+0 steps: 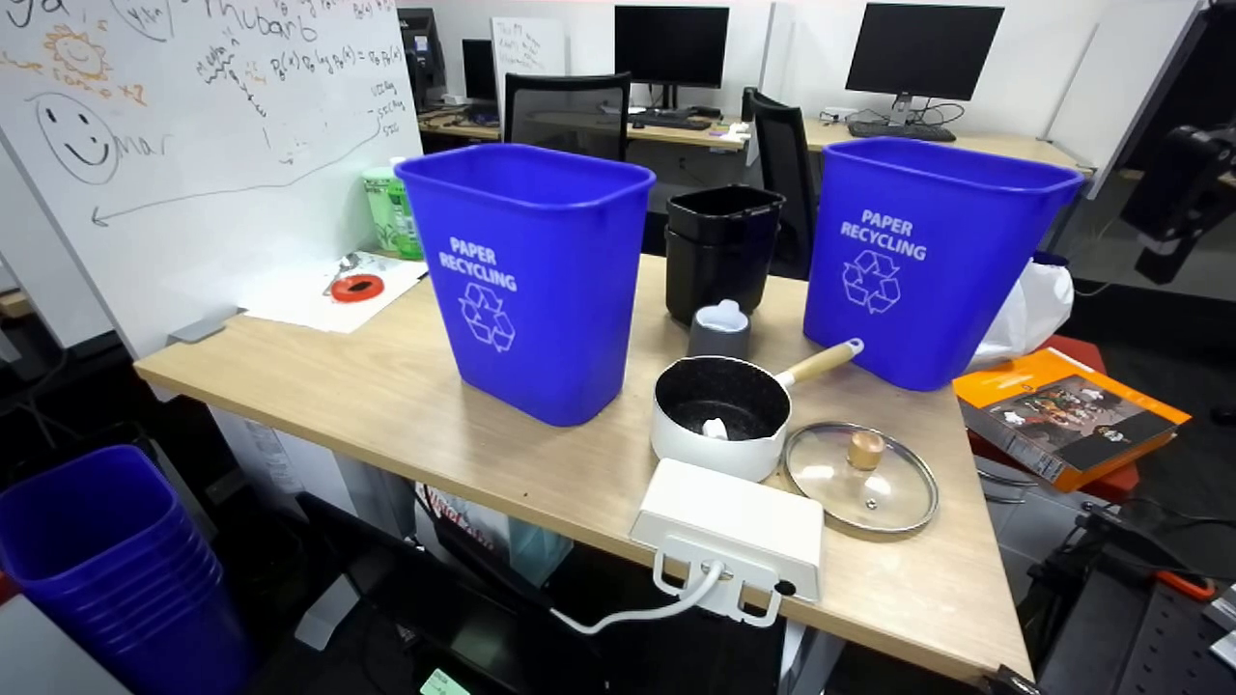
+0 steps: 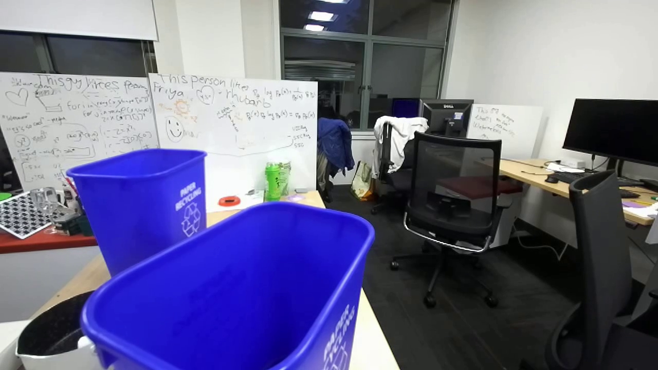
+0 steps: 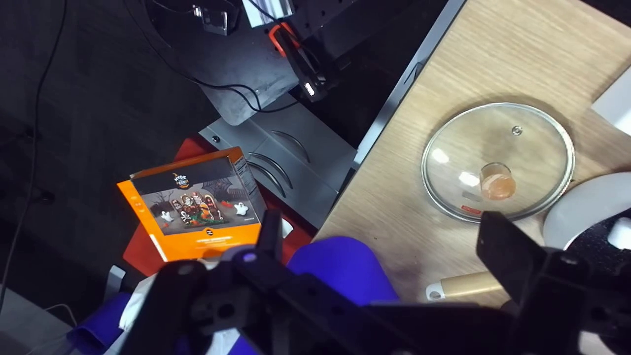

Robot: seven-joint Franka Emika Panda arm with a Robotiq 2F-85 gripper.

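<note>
My gripper is open in the wrist view, its dark fingers spread wide with nothing held between them. In exterior view 1 the dark gripper end hangs at the right edge, clear of the table. A white pot (image 1: 716, 423) with a dark inside and a wooden handle (image 1: 822, 363) stands on the table, a small white object (image 1: 715, 429) lying inside it. The glass lid (image 1: 862, 476) with its wooden knob (image 1: 865, 450) rests flat on the tabletop beside the pot. From the wrist, the lid (image 3: 498, 162) appears beyond the right finger.
Two tall blue recycling bins (image 1: 533, 290) (image 1: 927, 266) stand on the table, with a black bin (image 1: 723, 255) and a grey cup (image 1: 719, 332) between them. A white box (image 1: 732, 521) sits at the front edge. An orange box (image 1: 1068, 415) lies off the table's right side.
</note>
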